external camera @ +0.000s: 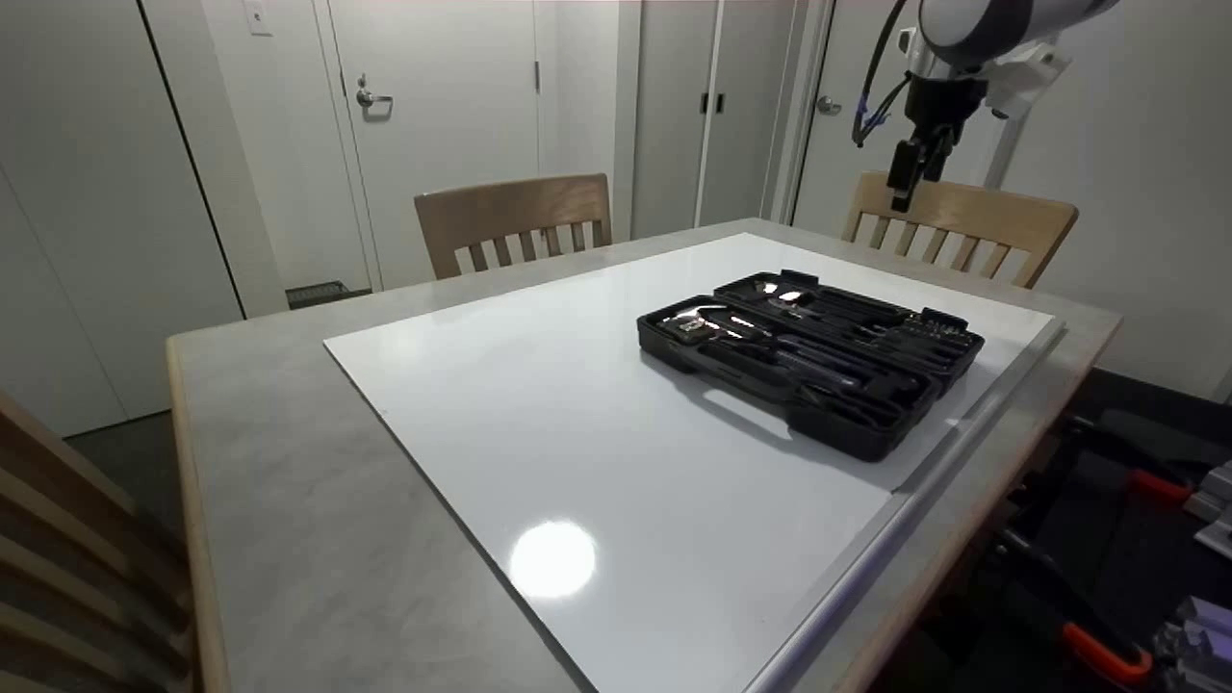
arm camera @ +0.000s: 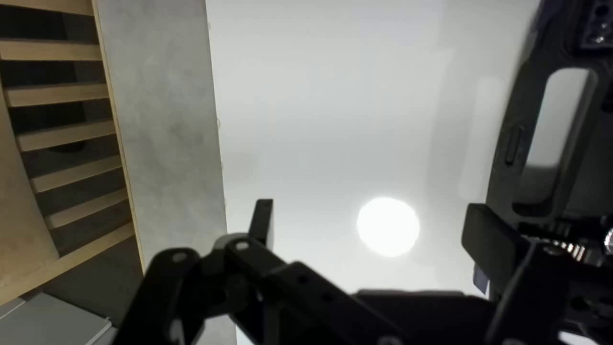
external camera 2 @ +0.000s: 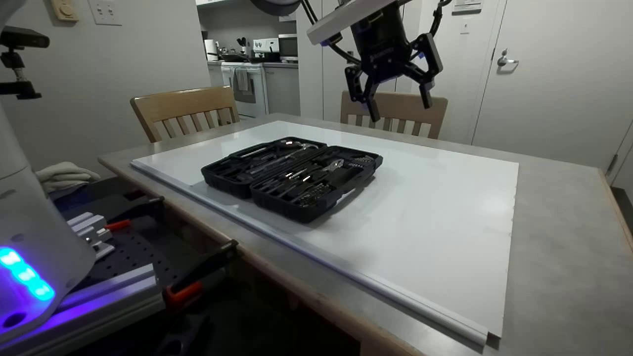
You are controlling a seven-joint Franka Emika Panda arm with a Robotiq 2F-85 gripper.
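Observation:
A black tool case point(external camera: 797, 391) lies spread out flat on the white board, its two halves filled with dark and shiny tools. In exterior view 2 the same case point(external camera 2: 308, 208) sits left of the board's middle. My gripper point(external camera 2: 400, 112) hangs high above the board, clear of the case, its fingers wide apart and nothing between them. Wrist view: the gripper is open over bare white board, and the handle edge of the case point(arm camera: 511, 143) shows at the right.
The white board point(external camera: 508, 381) has ample free room beside the case. A raised strip point(external camera 2: 356, 274) runs along the board's edge. Wooden chairs point(external camera: 514, 219) stand around the table. Clamps with orange handles point(external camera 2: 185, 294) are at the table's near side.

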